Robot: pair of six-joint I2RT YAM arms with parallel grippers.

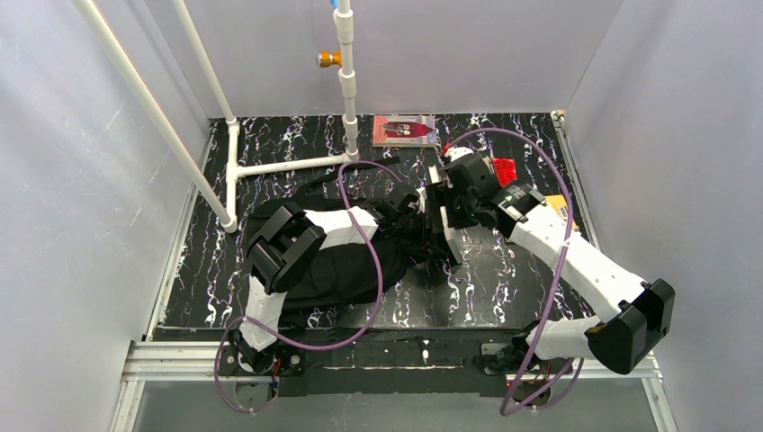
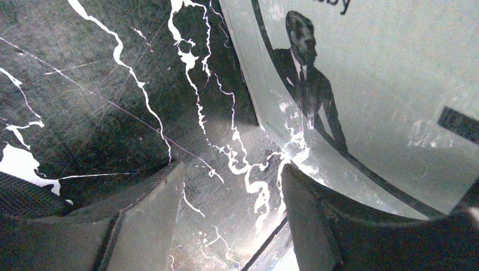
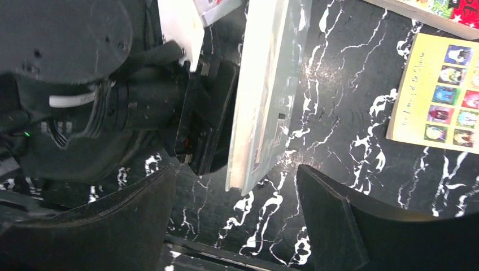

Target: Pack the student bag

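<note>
A grey book with a man's figure on its cover stands on edge, its pale page edges facing up in the right wrist view. Beside its cover, my left gripper sits low over the marble table with its fingers apart and nothing visible between them. My right gripper is open above the book's near end, the book lying between and beyond its fingertips from this view. The black bag lies at the left under my left arm, partly hidden by it.
A pink book lies at the back. A yellow book and a red book lie at the right, partly hidden in the top view. A white pipe frame stands at the back left; bare table shows at the front right.
</note>
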